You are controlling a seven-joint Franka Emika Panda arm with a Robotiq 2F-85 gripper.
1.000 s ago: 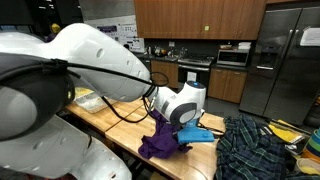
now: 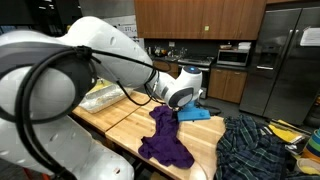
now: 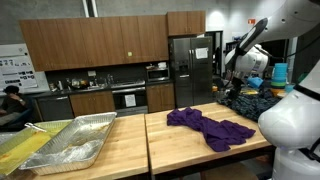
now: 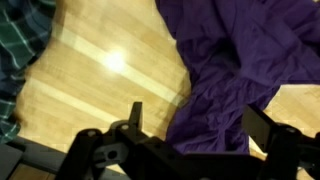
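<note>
A crumpled purple cloth (image 2: 168,142) is spread over the wooden table, one part of it bunched toward the back; exterior view 2 shows the same cloth (image 3: 212,127) near the table's right side. From the wrist, the cloth (image 4: 215,100) lies below my gripper, whose fingers are wide apart with nothing between them. A gap separates the gripper from the cloth. In exterior view 1 the arm covers part of the cloth, and the fingertips are hard to make out there.
A dark plaid blanket (image 2: 250,148) lies at the right, also seen at the wrist view's left edge. A foil tray stands at the table's far end. Bare wood (image 4: 100,75) shows between blanket and cloth.
The arm has risen and drawn slightly left and back. More of the purple cloth now shows beneath it, and its front part looks spread flatter than a second ago.
</note>
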